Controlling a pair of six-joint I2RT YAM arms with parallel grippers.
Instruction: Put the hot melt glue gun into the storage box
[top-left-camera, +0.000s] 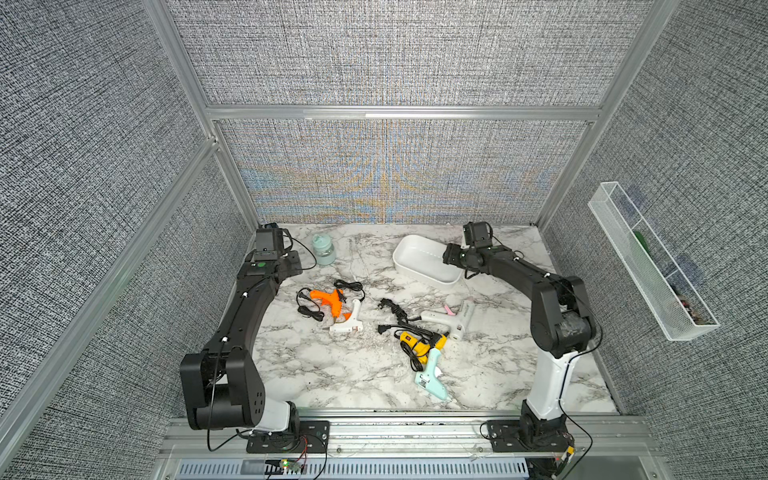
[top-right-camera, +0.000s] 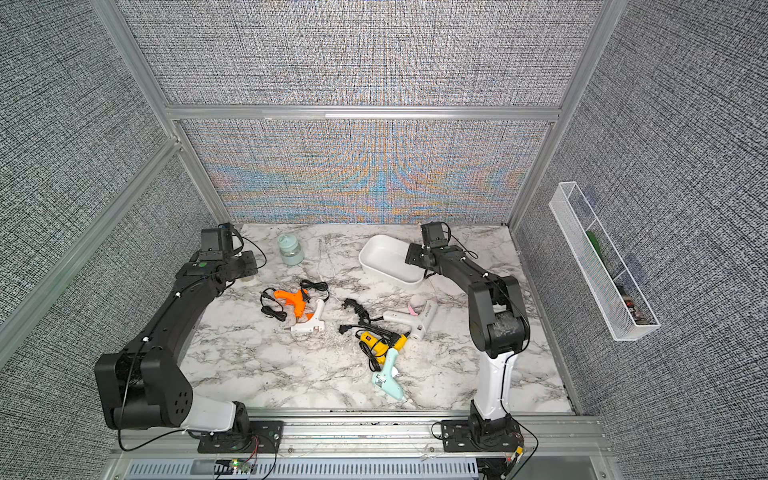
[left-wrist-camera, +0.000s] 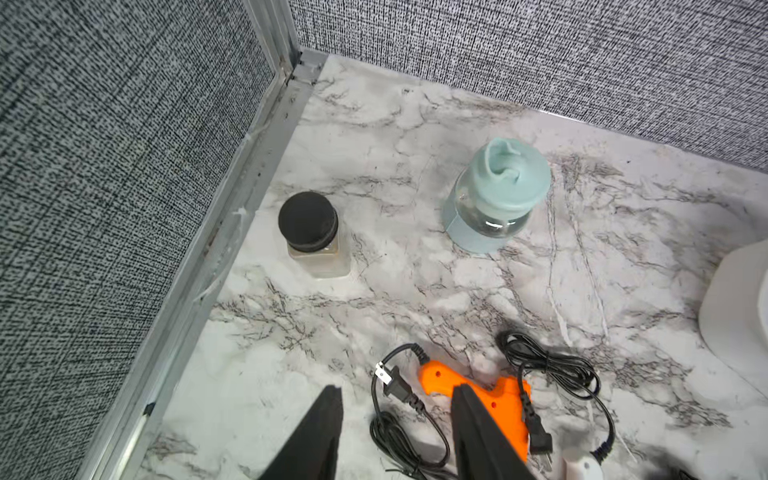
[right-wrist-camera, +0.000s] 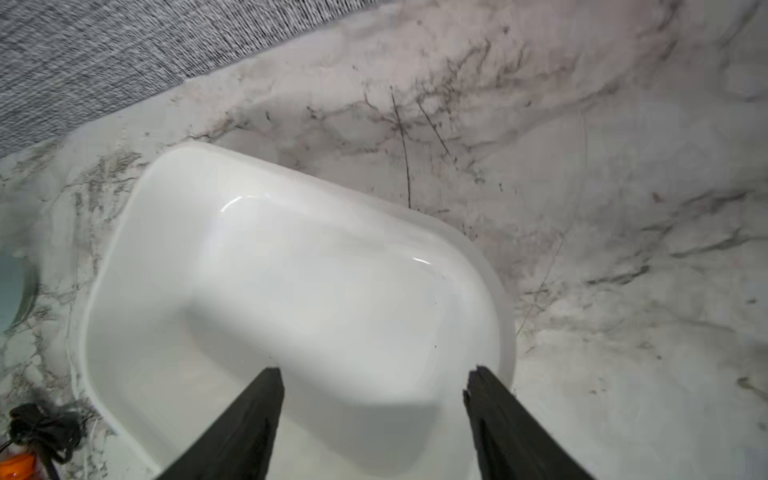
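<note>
An empty white storage box (top-left-camera: 417, 257) stands at the back, right of centre. My right gripper is open over its right part, nothing between its fingers, partly covering the box from above. On the table lie several glue guns: an orange one (top-left-camera: 328, 301), a white one (top-left-camera: 349, 320), a yellow one (top-left-camera: 413, 345), a mint one (top-left-camera: 431, 377) and a grey-white one (top-left-camera: 457, 321) with a pink trigger. My left gripper hangs at the left, part open and empty, with the orange gun's grip and cord below and ahead of it.
A mint-lidded bottle (left-wrist-camera: 500, 192) and a black-capped jar (left-wrist-camera: 316, 232) stand at the back left. Black cords (top-left-camera: 393, 310) lie loose among the guns. A wire basket (top-left-camera: 656, 264) hangs on the right wall. The table's front left is clear.
</note>
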